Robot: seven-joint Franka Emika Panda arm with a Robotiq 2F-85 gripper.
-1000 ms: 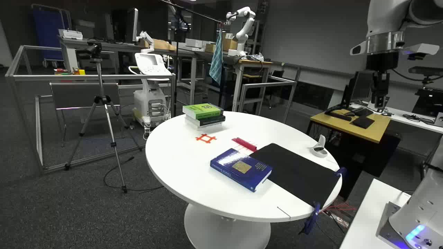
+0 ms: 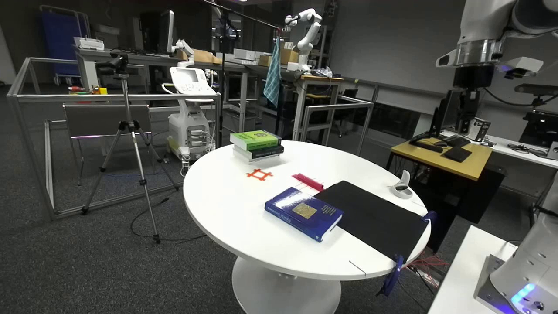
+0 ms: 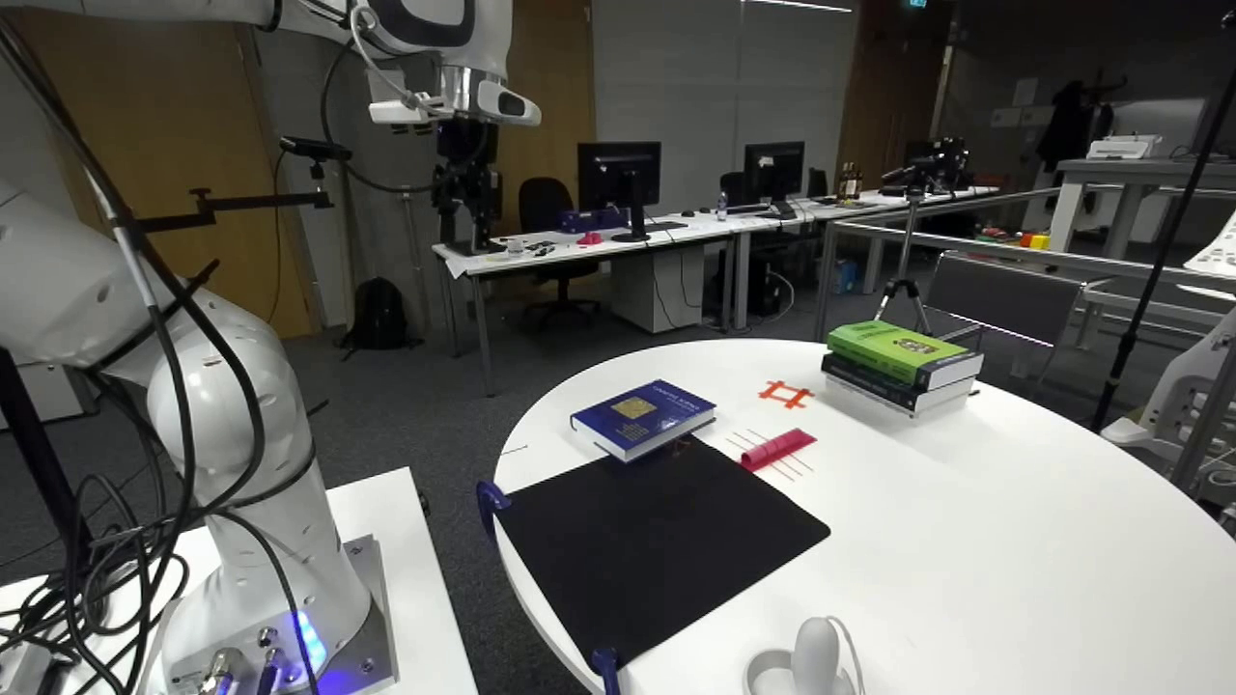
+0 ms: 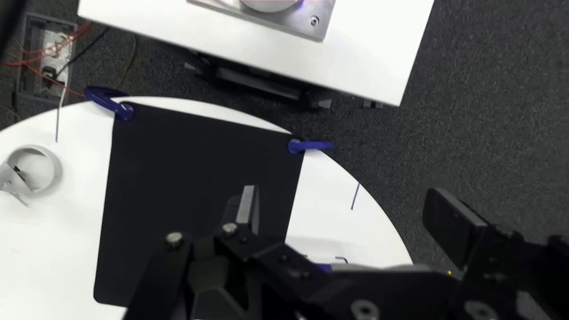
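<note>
My gripper stands open, its two fingers wide apart with nothing between them. It hangs high above the table's robot side, clear of every object, as exterior view 2 shows with the gripper (image 3: 466, 226) at upper left. A thick blue book (image 2: 304, 213) lies flat on the white round table, at the edge of a black mat (image 3: 672, 544). In the wrist view the blue book (image 4: 323, 266) is mostly hidden behind the gripper's body. Farther off, a green book (image 2: 255, 139) rests on top of a dark book (image 2: 267, 152) and a pale one.
A red-pink strip (image 3: 778, 448) and an orange tape square (image 3: 787, 394) lie near the books. Blue clamps (image 4: 306, 145) grip the mat at the table edge. A grey-white ringed device (image 2: 402, 188) occupies another side. Much of the white tabletop (image 3: 985, 521) is bare.
In exterior view 1 my arm's wrist and gripper have shifted a little to the left, still high up. Books, mat and the other tabletop items have stayed put.
</note>
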